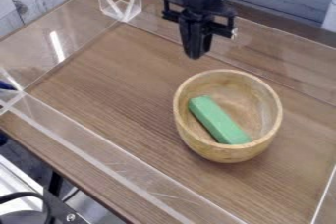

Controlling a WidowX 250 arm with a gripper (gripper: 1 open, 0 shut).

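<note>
A wooden bowl (252, 103) sits on the right half of the table with a green rectangular block (218, 120) lying inside it. My black gripper (191, 51) hangs above the table behind the bowl, apart from it and shut, with nothing visible between its fingers.
A clear plastic V-shaped piece (120, 3) is at the back left. The wooden table (105, 100) is clear in the middle and left. Dark cables and frame parts show at the lower left edge.
</note>
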